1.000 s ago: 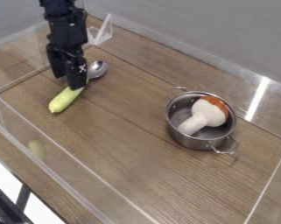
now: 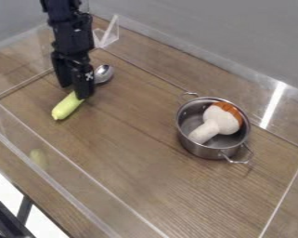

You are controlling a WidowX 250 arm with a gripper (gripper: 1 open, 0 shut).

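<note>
My black gripper (image 2: 77, 76) hangs low at the upper left, just over a long pale yellow-green object (image 2: 66, 108) lying on the wooden surface; its fingers partly hide that object's far end, and the view of the fingertips is dark. A silver spoon-like object (image 2: 104, 72) lies just right of the gripper. On the right, a steel pot (image 2: 186, 128) holds a white object (image 2: 217, 124) with an orange top.
Clear walls enclose the wooden surface (image 2: 138, 186), along the back and at the left front. The middle and front of the surface are free.
The gripper has shifted very slightly and sits a little lower over the yellow-green object. The other things have not visibly moved.
</note>
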